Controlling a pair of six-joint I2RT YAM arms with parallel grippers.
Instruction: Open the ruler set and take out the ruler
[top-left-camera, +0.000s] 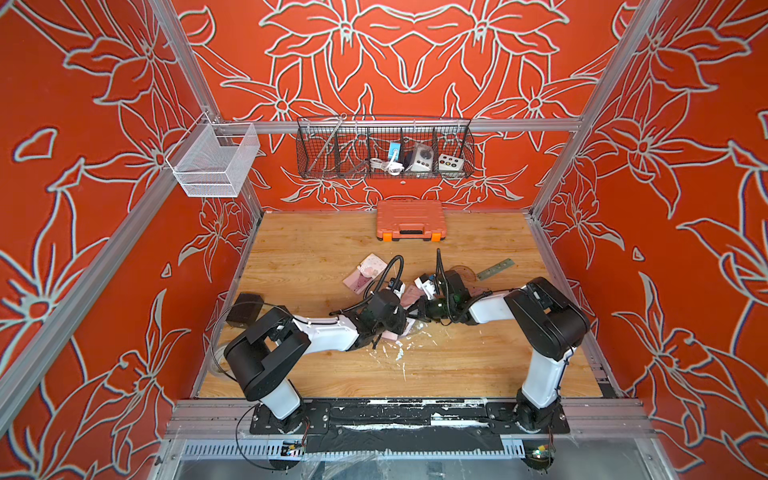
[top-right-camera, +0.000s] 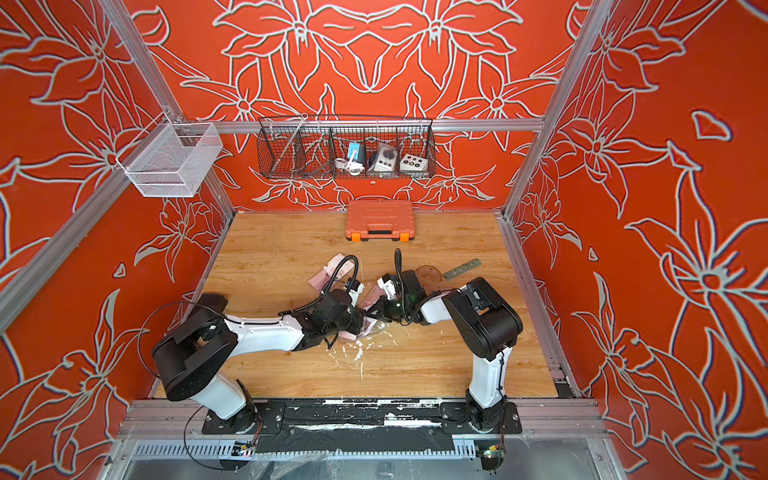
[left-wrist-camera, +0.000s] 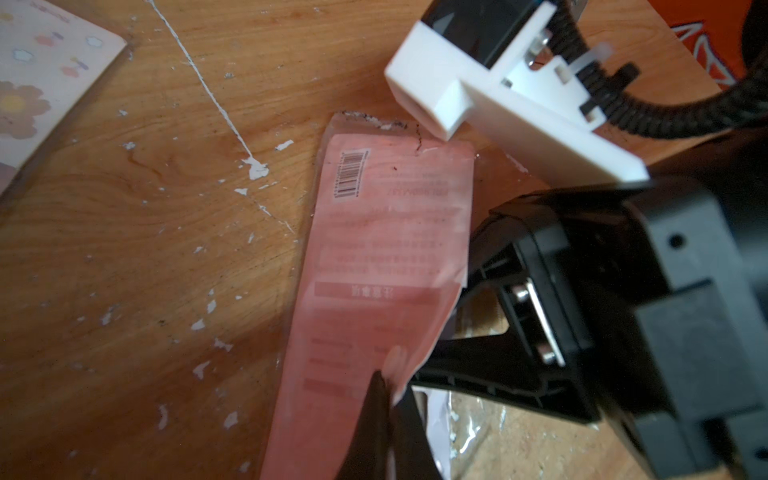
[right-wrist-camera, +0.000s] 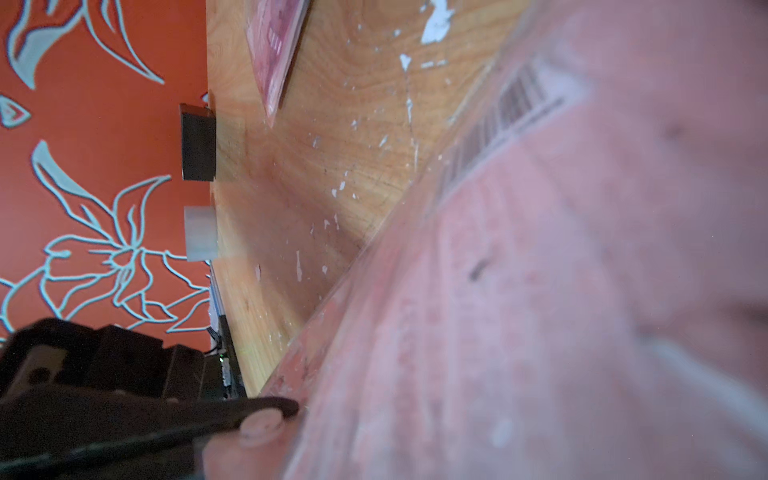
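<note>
The ruler set (left-wrist-camera: 376, 264) is a flat pink packet with a barcode and clear wrapping, lying on the wood between both arms. In the left wrist view my left gripper is shut on its raised edge, which runs in between the fingertips. From the right comes my right gripper, beside that same edge; its fingers look shut, with nothing seen held. In the right wrist view the lifted pink sheet (right-wrist-camera: 496, 320) fills much of the frame and hides my right fingertips. A dark finger of the left gripper touches the packet there. No ruler shows outside it.
Another patterned packet (top-left-camera: 368, 270) lies behind the left gripper. A green ruler-like strip (top-left-camera: 496, 269) and a round brown disc (top-left-camera: 464, 273) lie behind the right arm. An orange case (top-left-camera: 410, 218) stands at the back, a dark box (top-left-camera: 245, 310) at left. White flakes dot the table.
</note>
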